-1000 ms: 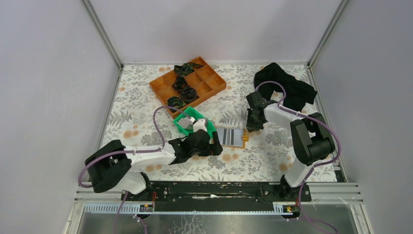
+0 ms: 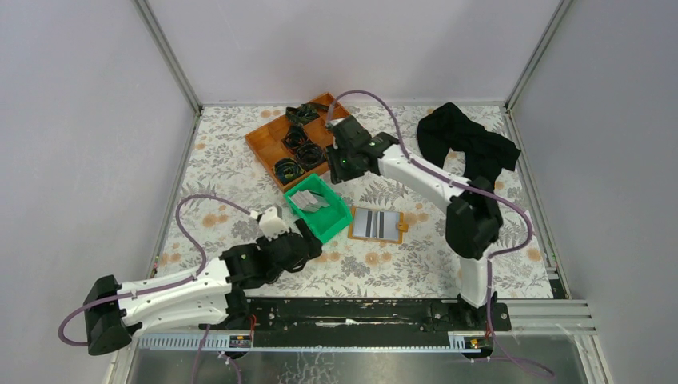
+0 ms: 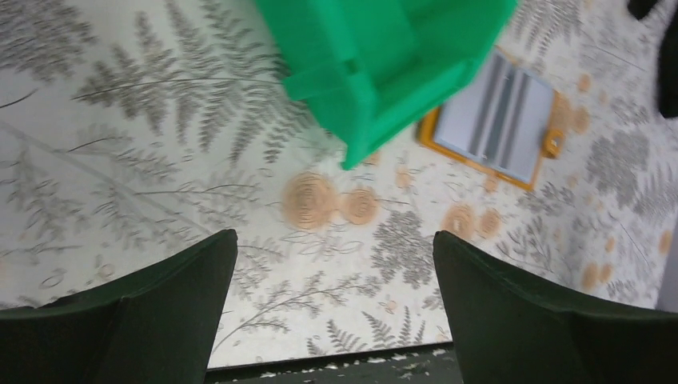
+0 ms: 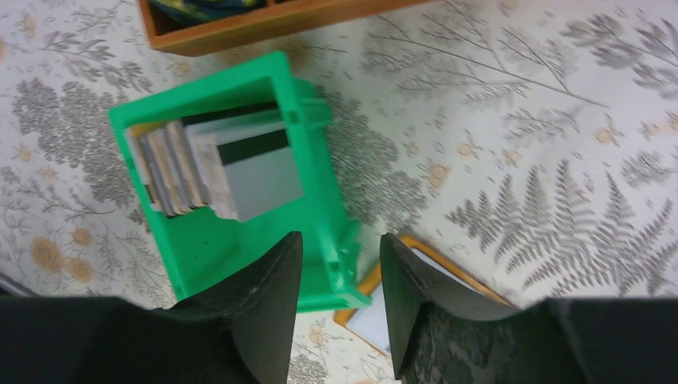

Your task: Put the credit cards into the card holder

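Several pale cards, some with dark stripes (image 4: 264,178) lean in one end of the green bin (image 4: 252,256). An orange-edged card holder (image 2: 377,225) lies flat and spread beside the bin, with grey and dark bands across its middle and a small tab at its right end. My right gripper is open and empty, above the table near the bin's back right side. Beside the bin's front edge, my left gripper hangs wide open over bare tablecloth, nothing between its fingers. From the left wrist view, the cards cannot be seen.
A brown compartment box (image 2: 264,148) with coiled dark cables stands behind the bin. Black cloth (image 2: 466,140) lies at the back right. Bare tablecloth stretches across the right and front of the table.
My right gripper has swung left from beyond the card holder to the bin's back side. My left gripper has drawn back left, away from the card holder.
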